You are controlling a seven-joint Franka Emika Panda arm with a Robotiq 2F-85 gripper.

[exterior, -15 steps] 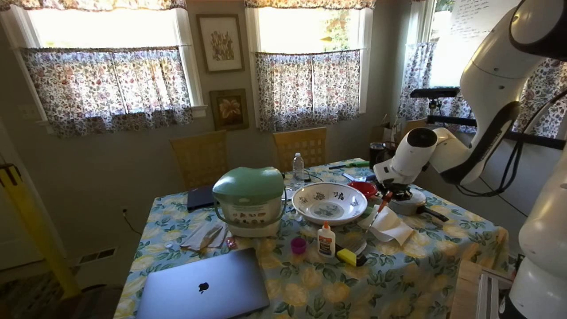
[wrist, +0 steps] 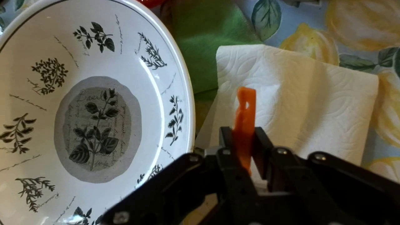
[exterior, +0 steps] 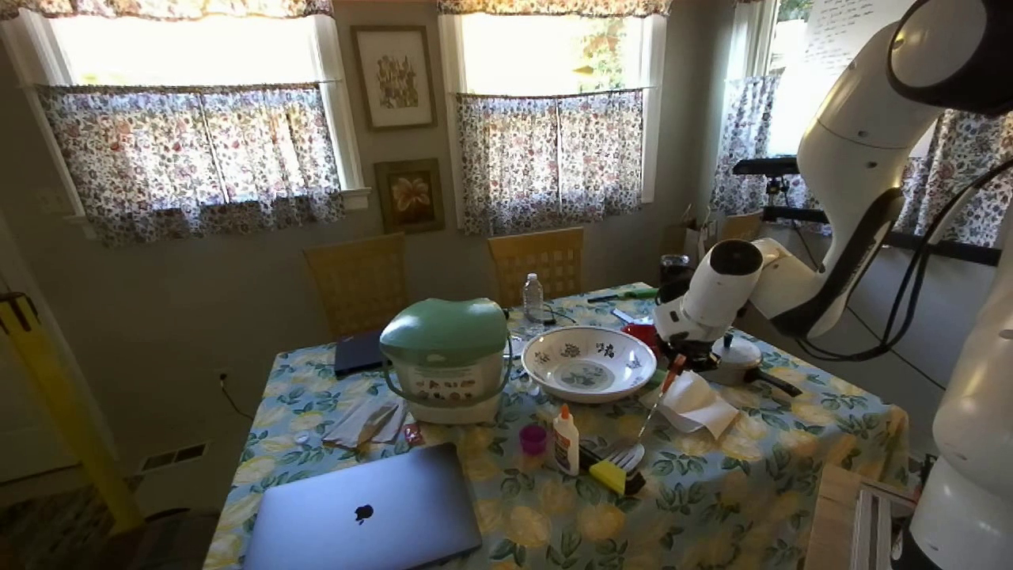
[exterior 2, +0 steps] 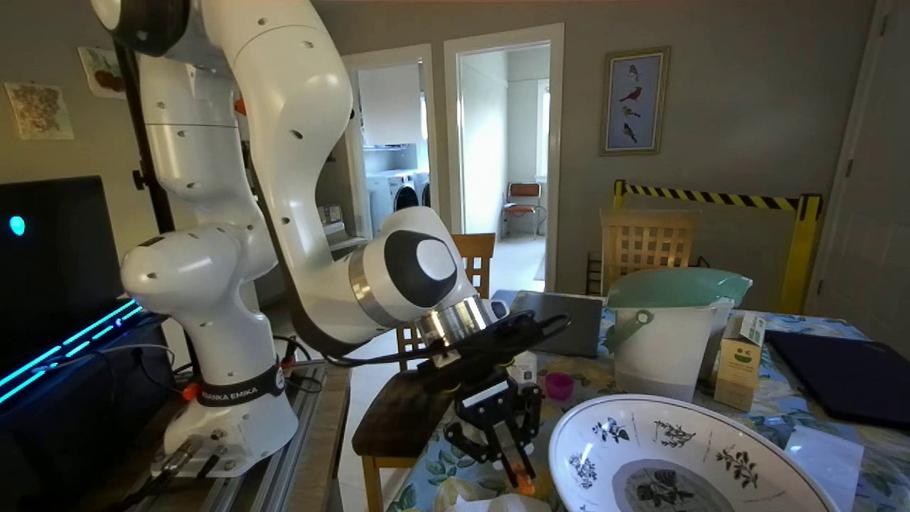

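My gripper is shut on the orange handle of a long metal utensil (wrist: 245,112). In exterior view 1 the utensil slants down from the gripper, and its slotted silvery head (exterior: 627,457) is low by a yellow-and-black item (exterior: 608,476). A white glue bottle (exterior: 566,446) with an orange cap stands upright just left of that item. Whether the head touches either one, I cannot tell. The far end of the utensil is out of sight in the wrist view.
A patterned white bowl (wrist: 157,97) lies left of my gripper in the wrist view. Beneath is a white paper towel (wrist: 330,108) over a green cloth (wrist: 206,45). A lidded pot (exterior: 736,356), purple cup (exterior: 533,438), green-lidded bin (exterior: 446,332) and laptop (exterior: 366,513) are also on the table.
My arm has moved left in exterior view 1, carrying the utensil. The glue bottle has shifted left and turned; the yellow-and-black item has moved left and nearer the front.
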